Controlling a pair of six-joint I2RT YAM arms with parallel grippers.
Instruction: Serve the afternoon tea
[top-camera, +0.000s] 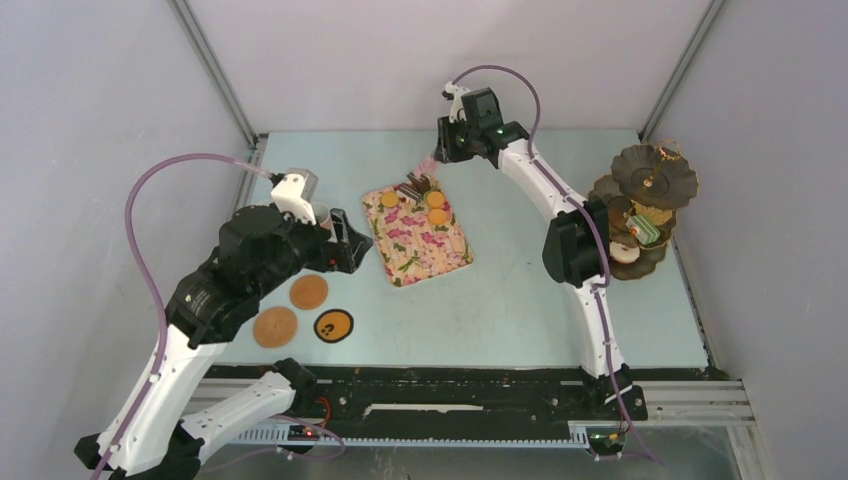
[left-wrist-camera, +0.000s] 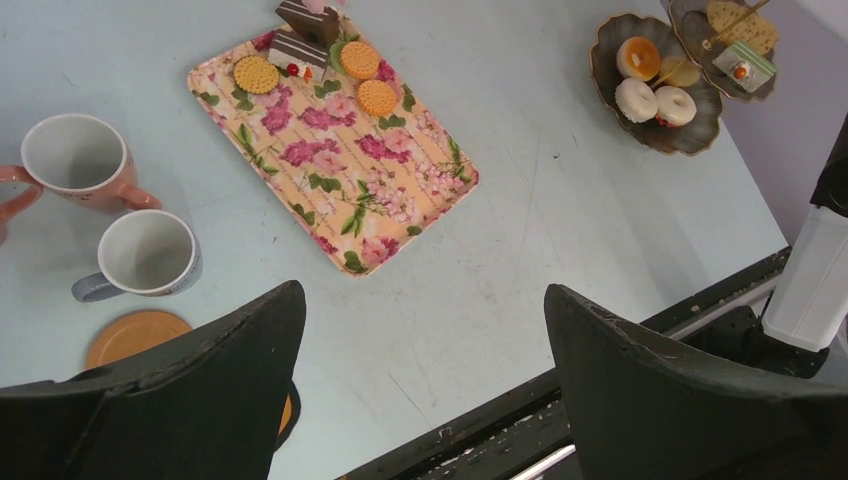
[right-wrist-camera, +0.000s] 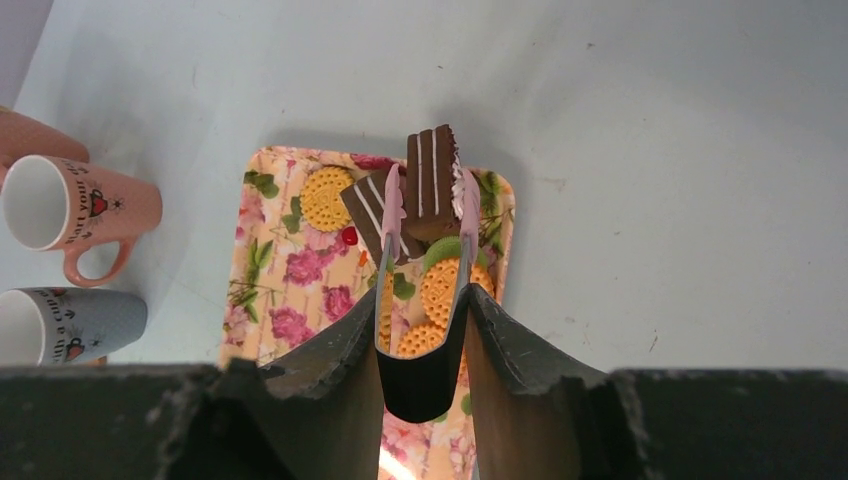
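Observation:
My right gripper is shut on a pair of tongs (right-wrist-camera: 415, 385) with metal arms and pink tips. The tips lie on either side of a brown chocolate cake slice (right-wrist-camera: 433, 185) at the tray's far edge. Whether they pinch it, I cannot tell. Beside it, a striped cake slice (left-wrist-camera: 298, 57) with a red berry rests on the floral tray (left-wrist-camera: 365, 190), with several round biscuits (left-wrist-camera: 257, 75). At left in the top view my left gripper (top-camera: 350, 245) stands open and empty, its fingers (left-wrist-camera: 240, 345) wide apart.
Pink mugs (left-wrist-camera: 75, 160) and a grey mug (left-wrist-camera: 150, 255) stand left of the tray, with round coasters (top-camera: 275, 327) nearer the front. A tiered stand (top-camera: 655, 180) holding sweets is at the far right. The table between tray and stand is clear.

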